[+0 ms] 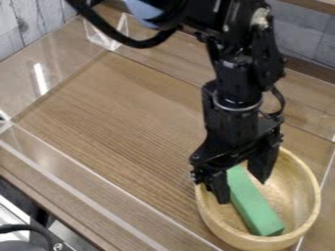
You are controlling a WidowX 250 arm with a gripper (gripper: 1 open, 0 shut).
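Observation:
My gripper (236, 169) is low over a cream round bowl (304, 208) at the lower right, its dark fingers open and reaching into the bowl's back-left part. A green rectangular block (260, 214) lies lengthwise in the bowl, its upper end partly hidden by the fingers. Whether the fingers touch the block I cannot tell.
The wooden table (105, 118) is mostly bare to the left and behind. A white wire-like object (108, 31) stands at the back left. A black cable or part (26, 233) is at the lower left edge.

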